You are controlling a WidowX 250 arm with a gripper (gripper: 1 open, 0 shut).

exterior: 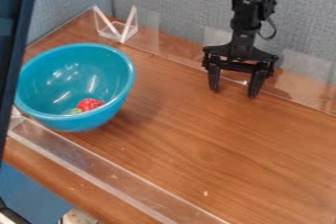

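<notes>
A black gripper (234,83) hangs at the back right of the wooden counter, fingers pointing down and spread open, with nothing visible between them. Far to its left sits a turquoise bowl (105,76) with a small red-and-white object (89,104) lying inside it.
A white angular wire-like piece (116,24) stands in the back left corner. Clear plastic edging runs along the back and front-left of the counter, whose middle and right are empty. Grey walls close off the back, and a dark vertical edge fills the far left.
</notes>
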